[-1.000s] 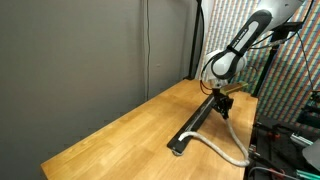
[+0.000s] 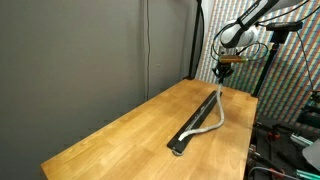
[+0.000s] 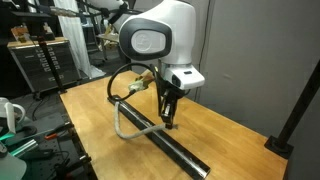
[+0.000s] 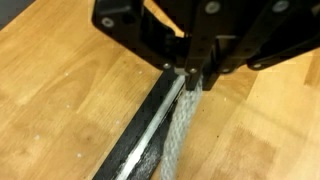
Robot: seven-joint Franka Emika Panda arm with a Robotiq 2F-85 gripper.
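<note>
A pale grey rope (image 2: pixel 221 107) runs over the wooden table, with one end near the front end of a long black channel (image 2: pixel 200 115). My gripper (image 2: pixel 220 80) is shut on the rope's other end, toward the far right of the table. In exterior view 2, the gripper (image 3: pixel 168 122) points down beside the channel (image 3: pixel 185 153), and the rope (image 3: pixel 140 133) curves from it to the left. From the wrist view, the rope (image 4: pixel 180 128) leaves the fingertips and lies alongside the channel (image 4: pixel 137 140). The fingers hide the gripped end.
The wooden table (image 2: pixel 120 135) is bare to the left of the channel. A grey panel (image 2: pixel 90 60) stands behind the table. Equipment and cables (image 2: pixel 295 145) crowd the right edge.
My gripper has moved up near the channel's far end, carrying the rope end. The rope's wide bend has drawn in closer to the black channel.
</note>
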